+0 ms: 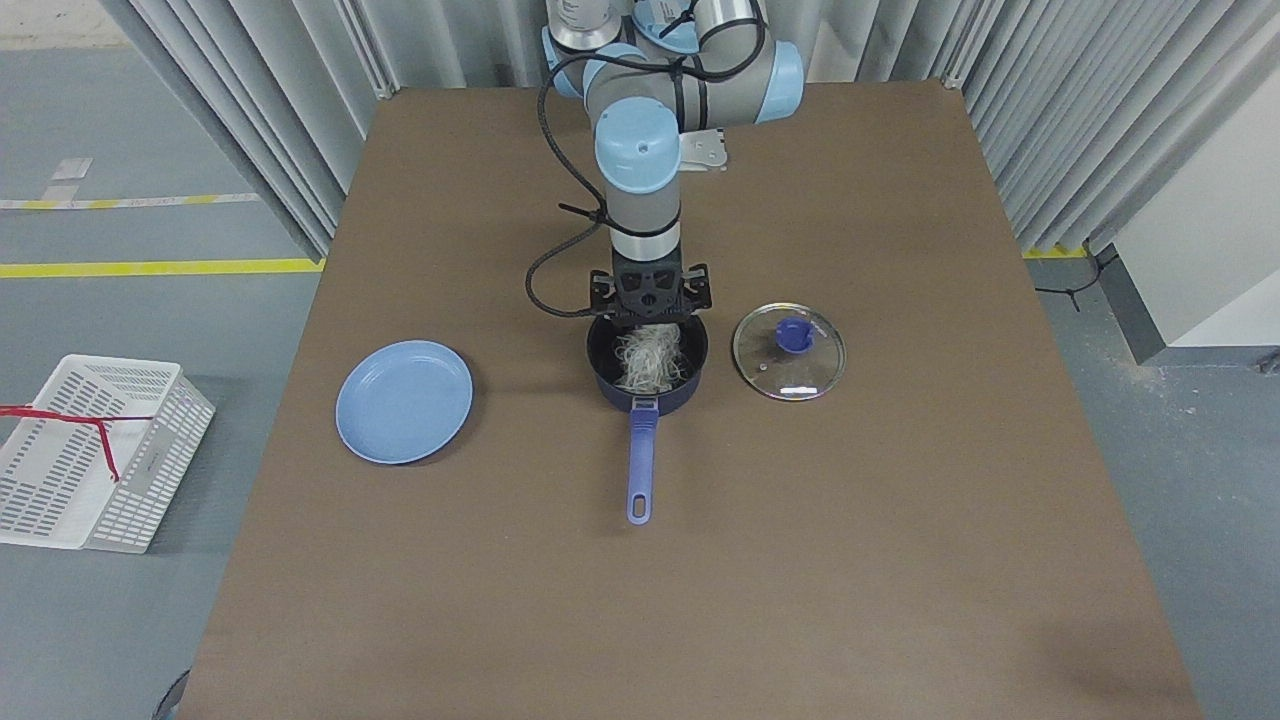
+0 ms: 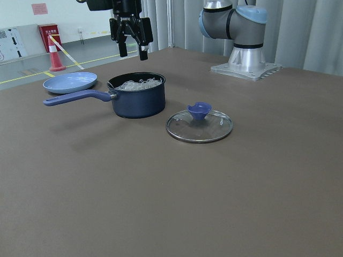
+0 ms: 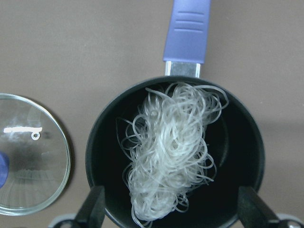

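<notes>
A dark blue pot (image 2: 136,104) with a long blue handle (image 1: 641,468) holds a tangle of white noodles (image 3: 168,152). My gripper (image 2: 133,51) hangs above the pot, open, its two black fingers apart with nothing between them; in the wrist view the fingertips sit at the lower edge, either side of the pot. A light blue plate (image 1: 403,402) lies left of the pot in the front view. A glass lid (image 1: 768,360) with a blue knob (image 2: 199,110) rests on the table right of the pot.
The brown table (image 1: 780,564) is clear at the front and sides. The robot base (image 2: 246,69) stands at the back. A white basket (image 1: 120,504) sits on the floor at the left, off the table.
</notes>
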